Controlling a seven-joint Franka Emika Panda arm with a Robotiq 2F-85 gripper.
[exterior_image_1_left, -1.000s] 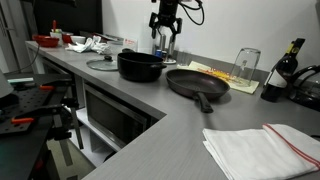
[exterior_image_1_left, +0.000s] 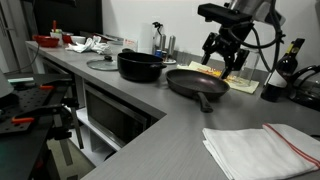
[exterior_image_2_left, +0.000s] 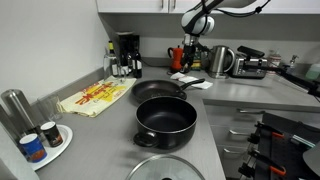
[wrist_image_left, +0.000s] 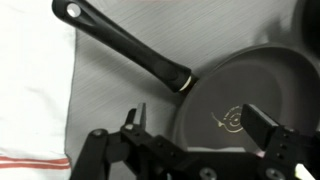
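A black frying pan (exterior_image_1_left: 205, 82) rests on the grey counter, its handle (exterior_image_1_left: 205, 103) toward the front in exterior view 1. Above the pan hangs my gripper (exterior_image_1_left: 220, 62), apart from it. In the wrist view the gripper has its fingers spread wide with nothing between them. Below them lies the pan (wrist_image_left: 215, 97), and its handle (wrist_image_left: 130, 45) runs to the upper left. Beside the pan stands a deep black pot (exterior_image_2_left: 166, 122), open at the top. A white towel with red stripes (exterior_image_1_left: 262, 152) lies flat near the pan's handle.
A glass lid (exterior_image_2_left: 162, 167) lies in front of the pot. Behind the pan are a yellow patterned cloth (exterior_image_2_left: 100, 98), an upturned glass (exterior_image_1_left: 245, 66) and dark bottles (exterior_image_1_left: 290, 58). A kettle (exterior_image_2_left: 221, 62) stands at the back. Bare counter (exterior_image_1_left: 165, 145) lies left of the towel.
My gripper has moved right and lower in exterior view 1, from above the pot side to above the pan. The pan, pot and towel have stayed put.
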